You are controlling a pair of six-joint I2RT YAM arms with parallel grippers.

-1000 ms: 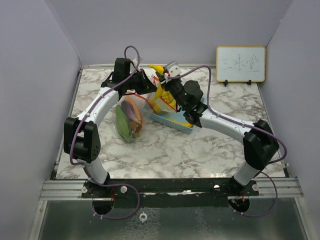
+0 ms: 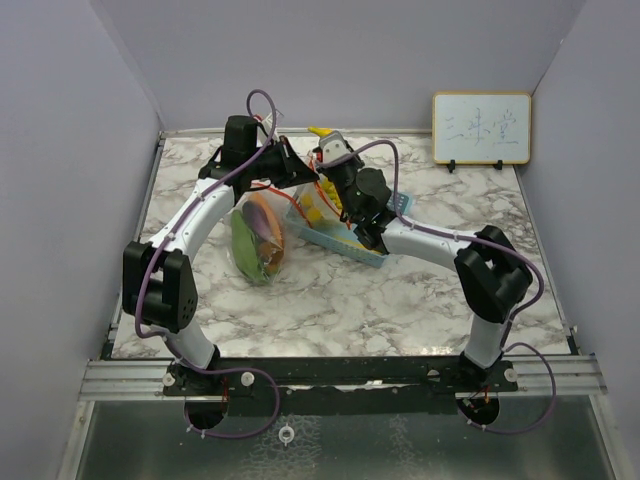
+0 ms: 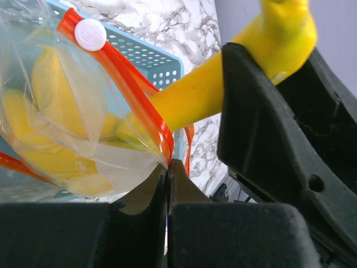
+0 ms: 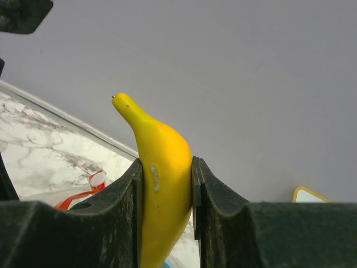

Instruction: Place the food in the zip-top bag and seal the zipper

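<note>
My left gripper is shut on the red-edged rim of a clear zip top bag (image 3: 125,81). Yellow food (image 3: 61,103) lies inside that bag. A yellow banana (image 4: 162,167) stands upright between the fingers of my right gripper, which look in contact with both its sides. From the left wrist side, the lower part of the banana (image 3: 192,92) reaches behind the red zipper edge into the bag's mouth; its lower tip shows only through the plastic. In the top view its upper end (image 2: 320,131) pokes out above the right gripper.
A blue basket (image 2: 345,246) lies beneath the bag, with more yellow food in it. Left of it sits another clear bag (image 2: 258,235) holding a green, a purple and an orange item. A whiteboard (image 2: 482,128) stands back right. The front table is clear.
The right gripper and banana came down toward the bag mouth. The left arm has hardly moved.
</note>
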